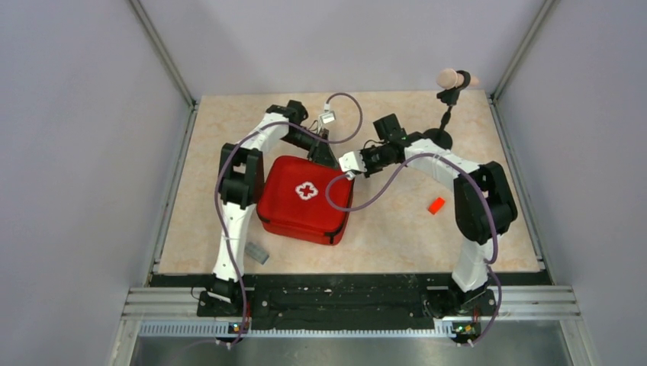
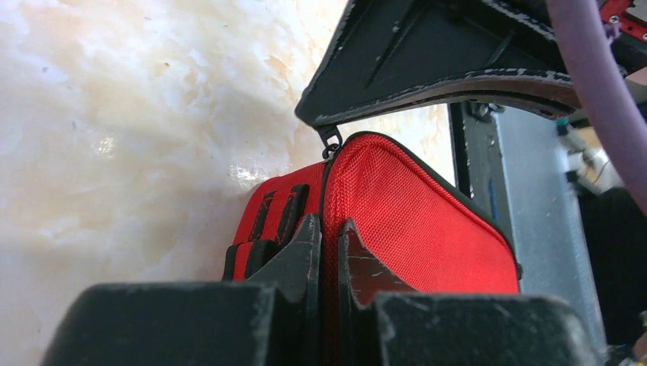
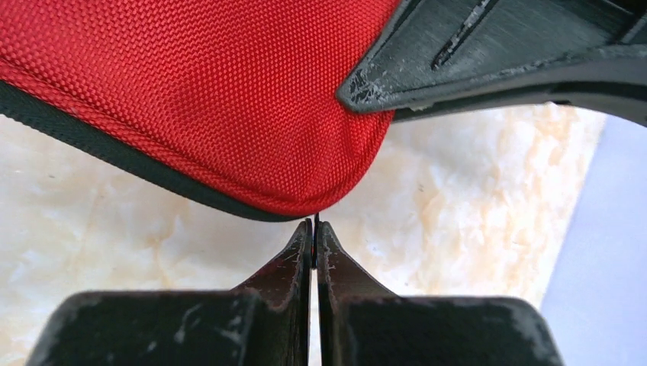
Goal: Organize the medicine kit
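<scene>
The red medicine kit [image 1: 294, 200], with a white cross badge on its lid, lies with its lid up on the left half of the table. At its far right corner, my left gripper is shut on the kit's fabric edge, a strip of red cloth and dark piping between its fingers. Close by, my right gripper is shut at the kit's corner. In the left wrist view a small dark zipper pull [image 2: 330, 141] emerges from the right gripper's tip; in the right wrist view only a thin sliver shows between the fingers.
A grey box [image 1: 256, 252] lies front left of the kit, near the left arm. An orange-red block [image 1: 436, 205] sits on the right, beneath the right arm's reach. A black stand [image 1: 440, 137] rises at the back right. Front middle table is bare.
</scene>
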